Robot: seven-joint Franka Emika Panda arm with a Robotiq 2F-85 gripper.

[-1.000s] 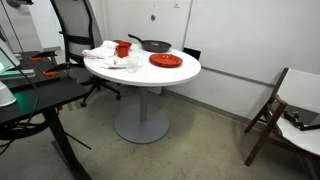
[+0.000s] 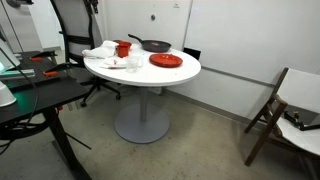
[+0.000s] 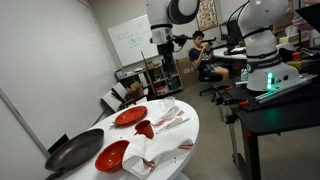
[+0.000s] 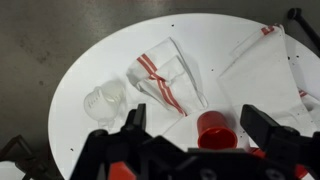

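My gripper is open above the round white table (image 4: 100, 60), nothing between its fingers. In exterior view 2 the gripper (image 3: 178, 42) hangs well clear of the tabletop. Below it in the wrist view lie a red cup (image 4: 214, 130), a folded white cloth with red stripes (image 4: 165, 78) and a clear cup (image 4: 105, 101). A second white cloth (image 4: 262, 82) is at the right. A red plate (image 2: 166, 60) and a dark pan (image 2: 152, 45) rest on the table, with a red bowl (image 3: 112, 156) beside the pan.
A black side table (image 2: 45, 98) stands left of the round table. A wooden-framed chair (image 2: 288, 105) is at the far right, and a black office chair (image 2: 75, 20) is behind the table. Bare tabletop shows around the plate.
The gripper's dark tip now shows at the top left of exterior view 1, where it was not seen about a second ago. The things on the table have not moved.
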